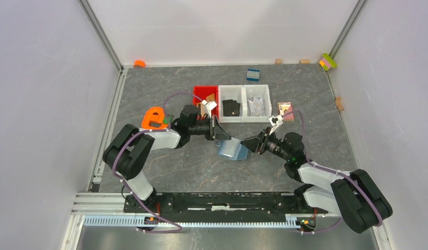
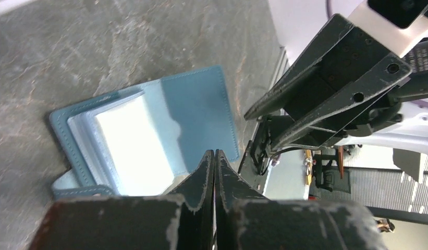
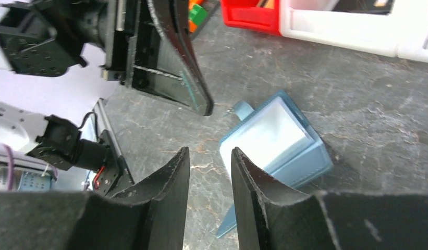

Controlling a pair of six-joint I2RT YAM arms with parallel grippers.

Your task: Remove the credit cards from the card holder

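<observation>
The light-blue card holder (image 1: 232, 149) lies on the grey table between my grippers. In the left wrist view it (image 2: 193, 114) shows a white inner sleeve on one side; the right wrist view shows it (image 3: 305, 166) too. Whether cards are inside cannot be told. My left gripper is shut, nothing between its fingers, above the holder's back edge. My right gripper is part open with nothing between its fingertips, just above and to the right of the holder.
Behind the holder stand a red bin (image 1: 206, 88) and white bins (image 1: 231, 119). An orange object (image 1: 151, 117) lies left, a card box (image 1: 285, 110) right. The table is clear in front.
</observation>
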